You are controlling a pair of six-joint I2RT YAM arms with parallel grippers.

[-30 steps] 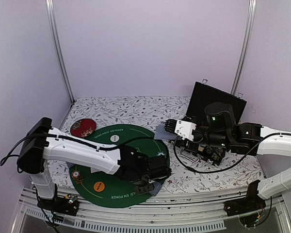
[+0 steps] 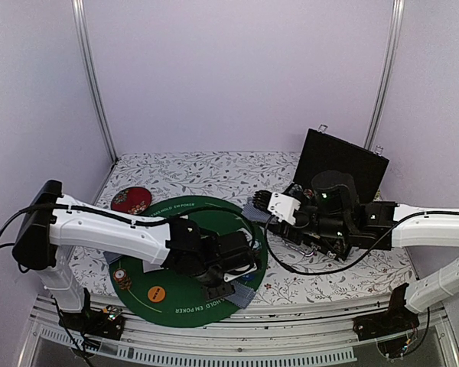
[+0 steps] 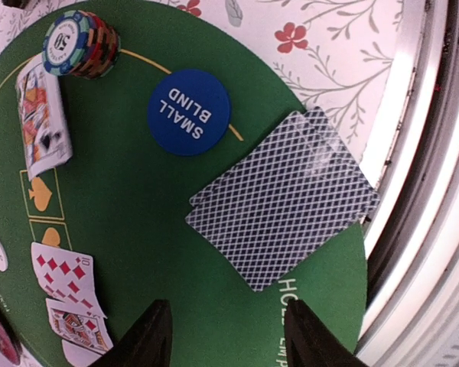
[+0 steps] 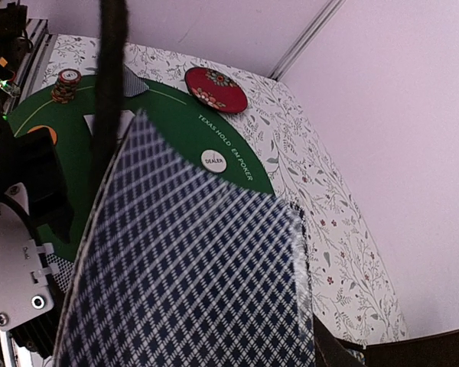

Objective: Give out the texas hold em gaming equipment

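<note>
Blue-checked playing cards [image 4: 191, 267] fill the right wrist view, with my right gripper [image 2: 265, 202] shut on them; its fingertips are largely hidden. Two overlapping checked cards [image 3: 283, 199] lie face down at the edge of the green poker mat [image 3: 145, 222]. Beside them, my left gripper is open, its fingers apart and only mat showing between them. On the mat also lie a blue small blind button [image 3: 189, 112], a chip stack [image 3: 80, 46], a white dealer button [image 4: 213, 160] and an orange button [image 2: 156, 293].
An open black case [image 2: 340, 164] stands at the right, partly behind my right arm. A red dish [image 2: 131, 200] with a floral pattern is at the far left. Patterned tabletop [image 2: 214, 168] behind the mat is clear. The table's front rail [image 3: 402, 252] runs close by the face-down cards.
My left gripper has shifted left, showing more of the cards at the mat's front edge. The right gripper has moved slightly left; the cards extending from it at mid-interval now show less.
</note>
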